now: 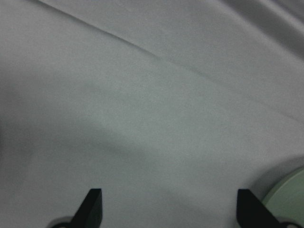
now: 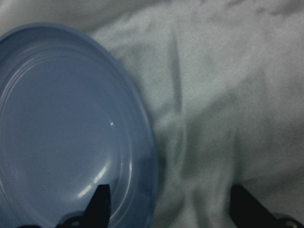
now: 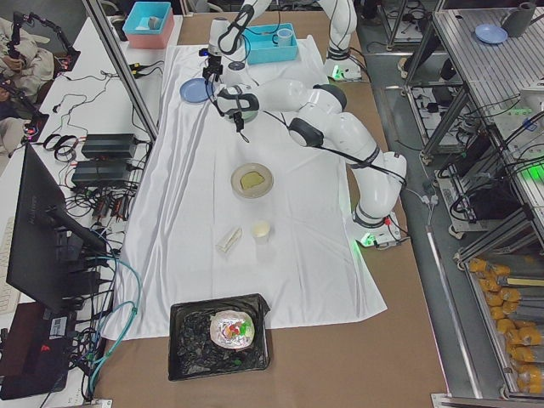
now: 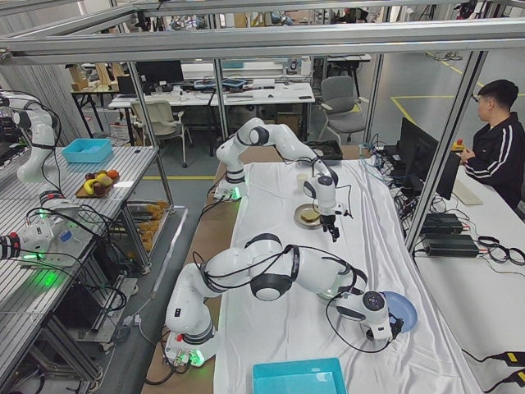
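Observation:
A blue plate [image 2: 71, 123] lies on the white cloth at the top left of the camera left view, with my right gripper over its rim, open and empty in the right wrist view. My left gripper hangs open over bare cloth, with part of a green plate [image 1: 289, 199] at the lower right of the left wrist view. The green plate is mostly hidden by the arms in the camera views. A tan plate [image 3: 242, 185] with a yellowish piece on it sits mid-table.
A cyan bin [image 4: 298, 377] stands at the far end. A clear cup [image 3: 260, 231], a small pale packet [image 3: 228, 240] and a black tray [image 3: 191, 357] holding a foil dish occupy the near half. The cloth's left side is largely clear.

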